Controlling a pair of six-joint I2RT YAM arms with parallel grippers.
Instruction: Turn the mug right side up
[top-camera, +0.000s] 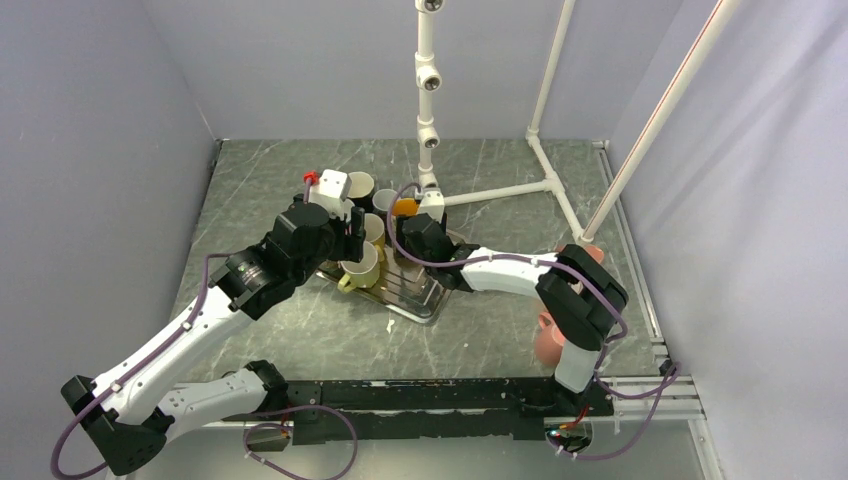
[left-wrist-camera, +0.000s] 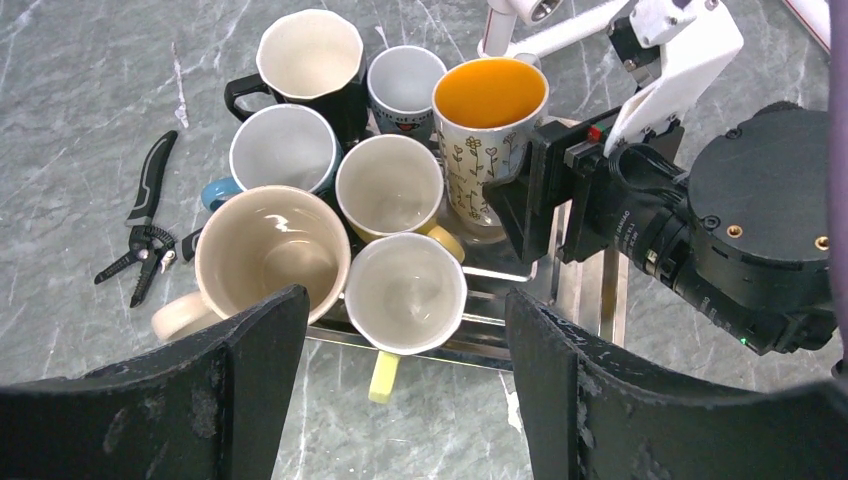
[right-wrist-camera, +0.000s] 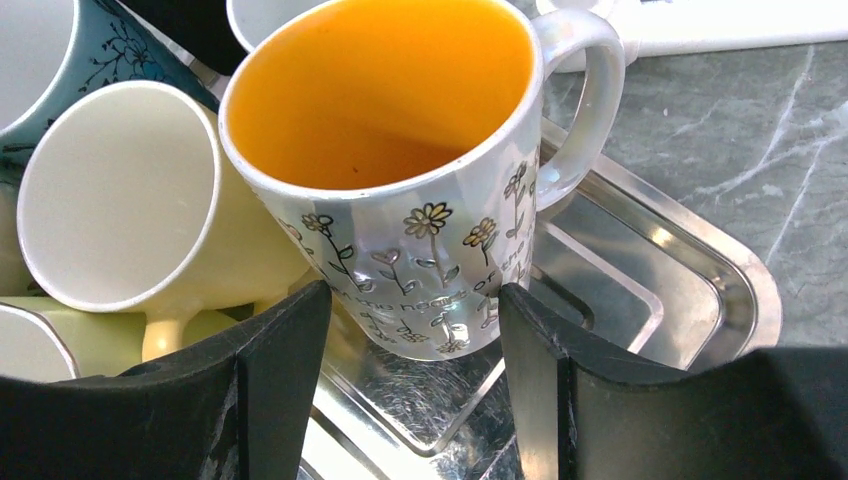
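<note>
A flowered mug (right-wrist-camera: 420, 240) with an orange inside stands upright, opening up, in the metal tray (right-wrist-camera: 740, 290). My right gripper is at its lower front, fingertips on either side against or just before the mug's wall, part open; whether they touch, I cannot tell. My left gripper hangs open over the other mugs, above a white-lined mug with yellow handle (left-wrist-camera: 404, 293). In the top view, both arms' grippers partly hide the mugs.
Several other mugs crowd the tray's left side, including a beige one (left-wrist-camera: 270, 250). Pliers (left-wrist-camera: 148, 190) lie left of it. A white pipe frame (top-camera: 490, 195) stands behind; pink mugs (top-camera: 548, 345) sit at the right.
</note>
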